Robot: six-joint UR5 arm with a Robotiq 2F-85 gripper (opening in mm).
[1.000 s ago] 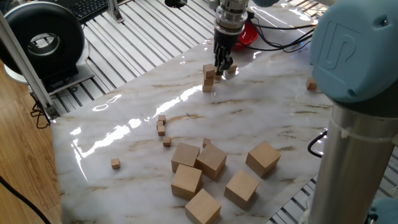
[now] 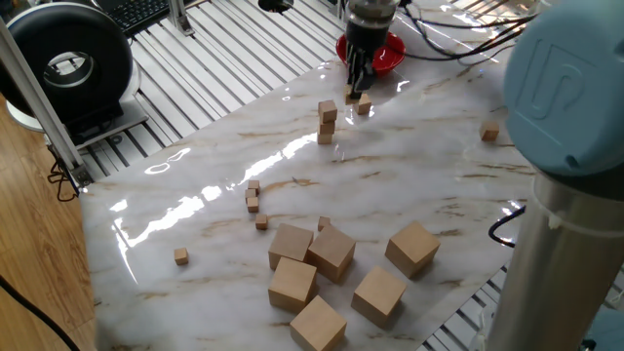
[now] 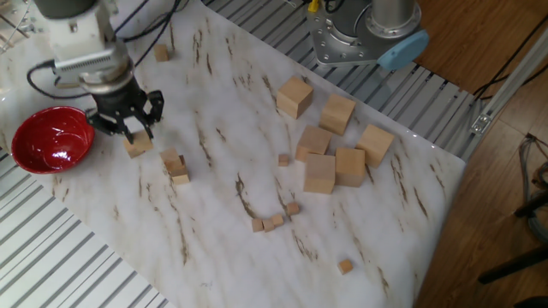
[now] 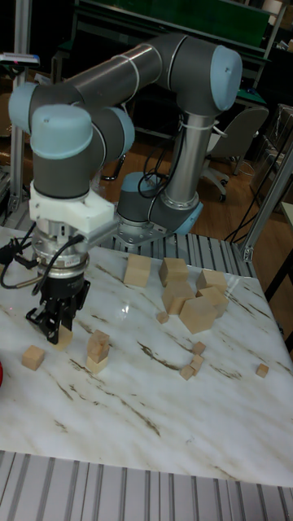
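Note:
My gripper [image 2: 359, 90] points down over the table near the red bowl [image 3: 53, 141]. It is shut on a small wooden block [image 4: 63, 338], which shows between the fingers in exterior view 3 and is partly covered by them. Another small wooden block [image 4: 32, 356] rests on the table close by; in exterior view 1 this block [image 2: 364, 104] appears just beside the fingertips. A short stack of small blocks [image 2: 327, 124] stands on the other side of the gripper, apart from it, with its top block [image 3: 172, 161] set slightly askew.
Several large wooden cubes [image 2: 332, 253] cluster near the robot base. Several tiny cubes [image 3: 268, 224] are scattered on the marble table, and a lone block [image 2: 489, 131] sits by the arm. Cables [image 2: 458, 44] hang behind the gripper. Much of the tabletop's middle is bare.
The gripper has moved away from the stack toward the red bowl, and a small block has gone with it. The stack and the scattered cubes look unmoved.

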